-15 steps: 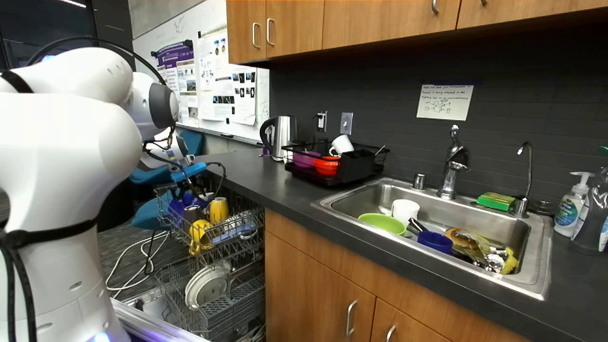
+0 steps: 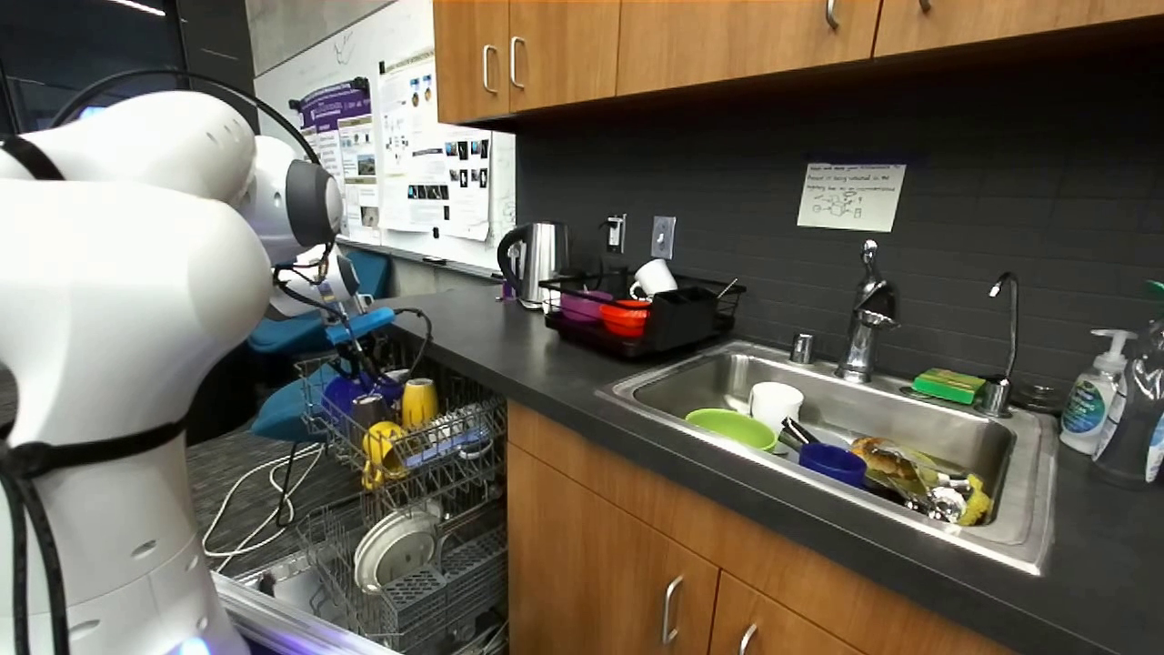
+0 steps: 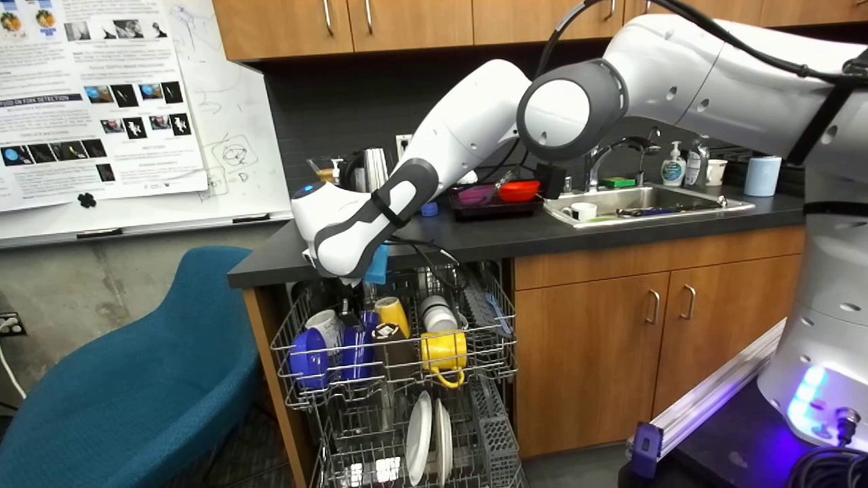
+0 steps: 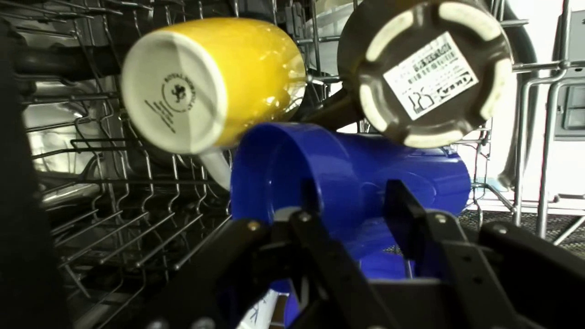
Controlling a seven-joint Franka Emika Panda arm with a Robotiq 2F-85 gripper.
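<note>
A blue cup [image 4: 334, 170] lies tipped on its side in the dishwasher's upper rack [image 3: 480, 370], its mouth toward the left of the wrist view. Over it, my gripper stands part open: one finger reaches into the mouth area, the other lies across the cup's outer side. Whether either finger touches the cup I cannot tell. Exterior view 2 shows the gripper [image 3: 350, 313] low among the dishes, above a blue cup [image 3: 359, 348]. The fingertips are mostly hidden in exterior view 1.
Close by stand a yellow mug [image 4: 214, 85] and a dark brown mug [image 4: 425, 71], bottoms up. A blue bowl [image 3: 308, 359] and another yellow mug [image 3: 444, 350] share the rack. Bare rack wires [image 4: 137, 230] show on the wrist view's left. The counter edge [image 3: 252, 276] runs behind.
In exterior view 1 the wrist and gripper have shifted slightly, and the blue items beneath look a little different in place. Everything at the sink and counter is unchanged.
</note>
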